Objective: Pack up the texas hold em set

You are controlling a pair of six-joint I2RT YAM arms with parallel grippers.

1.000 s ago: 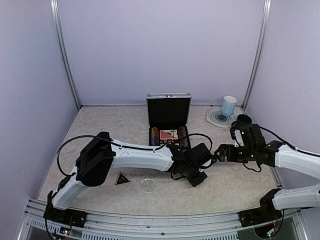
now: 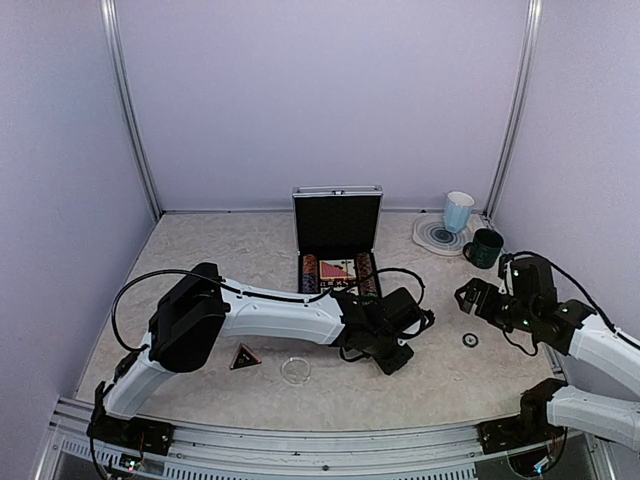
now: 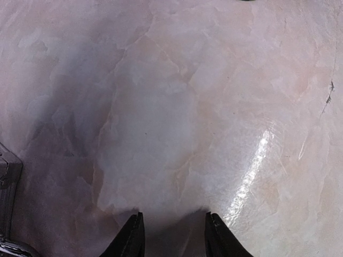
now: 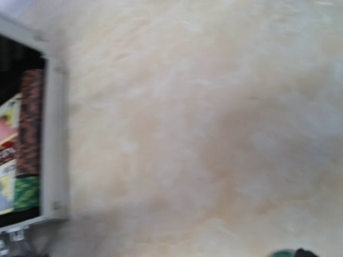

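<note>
An open silver case (image 2: 337, 220) stands at the back centre, holding chip stacks (image 2: 365, 275) and card packs (image 2: 336, 270); its right side also shows in the right wrist view (image 4: 53, 134). My left gripper (image 2: 400, 345) is low in front of the case; in the left wrist view its two fingertips (image 3: 138, 225) are apart over bare marble, and whether anything is held is hidden. My right gripper (image 2: 475, 300) hangs to the right of the case, its fingers barely in its wrist view. A small round disc (image 2: 470, 339) lies below it. A triangular piece (image 2: 243, 360) and clear disc (image 2: 296, 370) lie front left.
A dark green mug (image 2: 485, 250) and, on a round mat, a white-blue cup (image 2: 458, 210) stand at the back right. The left back of the table is clear. The left arm stretches across the front middle.
My right arm has moved right, away from the left gripper, and the small disc is now on the table. The left arm has not visibly moved.
</note>
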